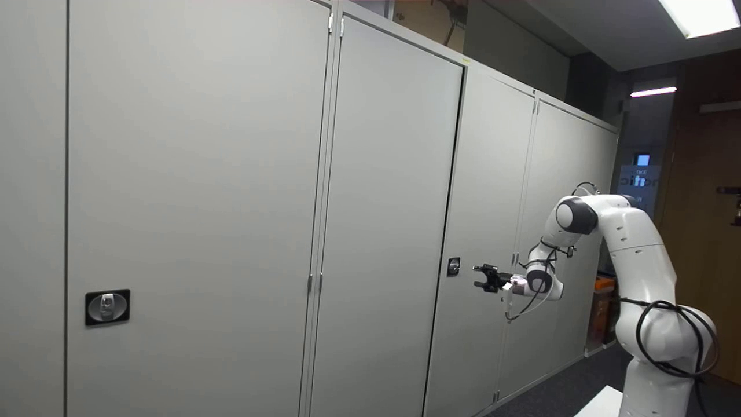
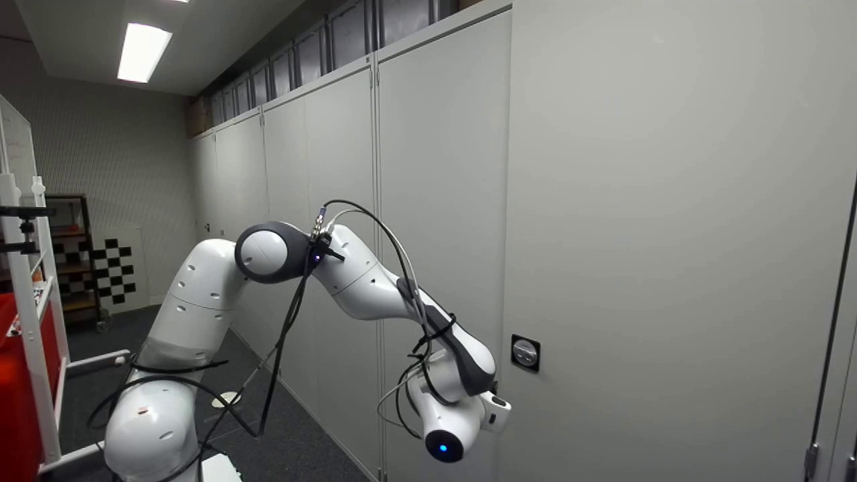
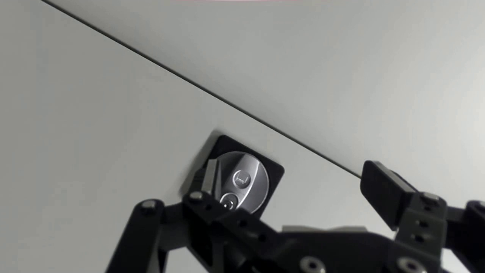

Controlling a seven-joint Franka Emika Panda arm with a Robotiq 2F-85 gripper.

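A round silver cabinet latch [image 3: 257, 184] in a black square plate is set in a pale grey cabinet door [image 3: 113, 136]. In the wrist view one finger of my gripper overlaps the latch's left side, while the other stands well to its right. The fingers are wide apart with nothing between them. From exterior view 1, the gripper [image 1: 476, 277] is a short way right of the latch [image 1: 453, 267], clear of it. Exterior view 2 shows the latch [image 2: 525, 353] too, but the arm's wrist hides the gripper there. The cabinet doors are closed.
Another latch [image 1: 107, 306] is on a door at the left. A dark seam [image 3: 195, 84] between doors runs beside the nearer latch. A white frame [image 2: 36, 321] and a red object [image 2: 17, 385] stand on the far side of the arm. Open floor [image 2: 297, 446] lies along the cabinets.
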